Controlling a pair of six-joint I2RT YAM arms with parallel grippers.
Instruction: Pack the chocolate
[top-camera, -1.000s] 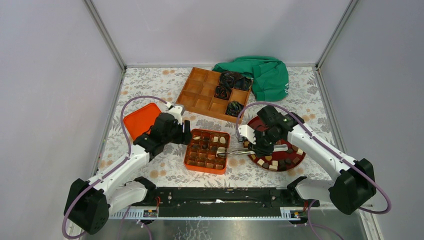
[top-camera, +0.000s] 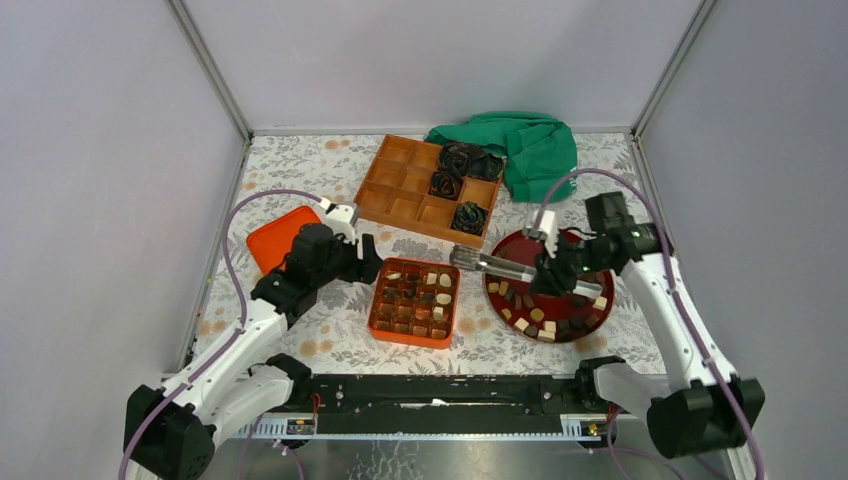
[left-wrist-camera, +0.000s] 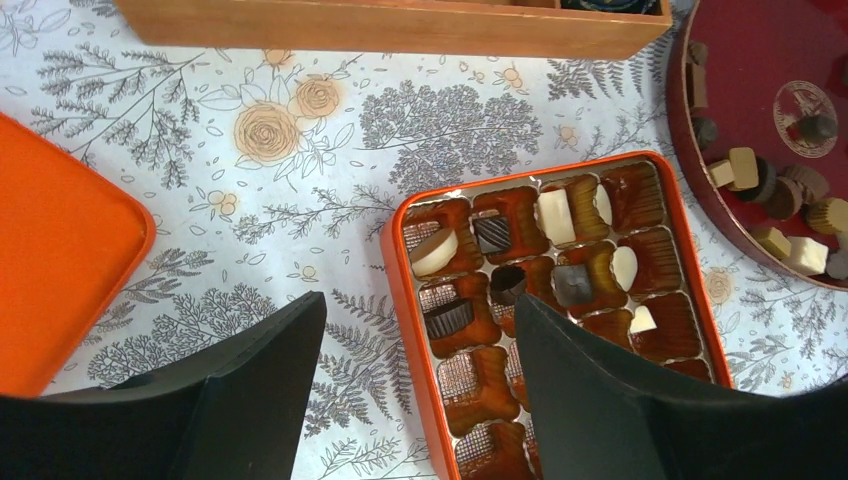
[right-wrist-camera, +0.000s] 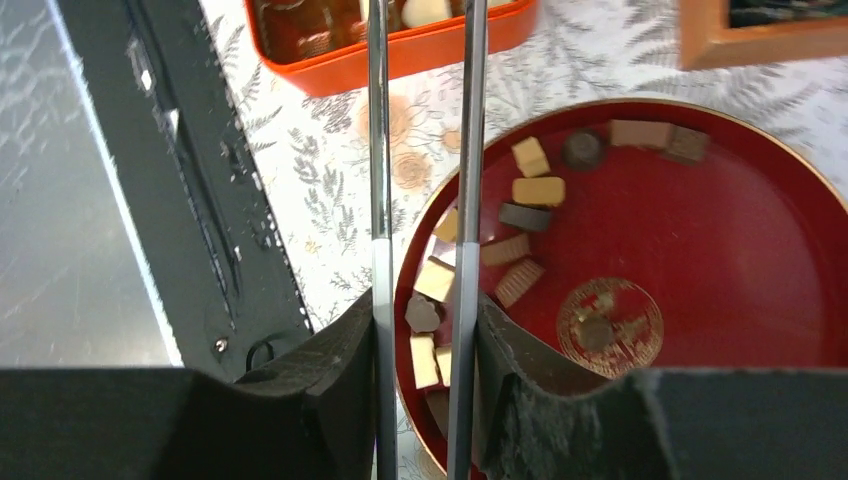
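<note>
The orange chocolate box (top-camera: 410, 342) stands at the table's middle, its brown moulded tray partly filled. White pieces (left-wrist-camera: 555, 217) and dark pieces (left-wrist-camera: 491, 234) sit in some cups, while others are empty. Metal tongs (right-wrist-camera: 381, 190) are gripped by my right gripper; their two arms run nearly parallel. In the top view, the tongs hang between the box and the round red tray (top-camera: 513, 250), pointing left, with no chocolate visible at their tips. My left gripper, empty, is open at the box's left edge, its fingers apart.
Loose chocolates (right-wrist-camera: 540, 191) line the red tray's rim. Behind the box lies a wooden divided tray (top-camera: 400, 185) holding dark bundles, with a green cloth (top-camera: 530, 150) beside it. An orange lid (top-camera: 272, 240) lies at the left, behind the left arm.
The right arm has swung right and away, and the tongs have come up out of the box. Their arms stand wider apart. The left arm has shifted only slightly.
</note>
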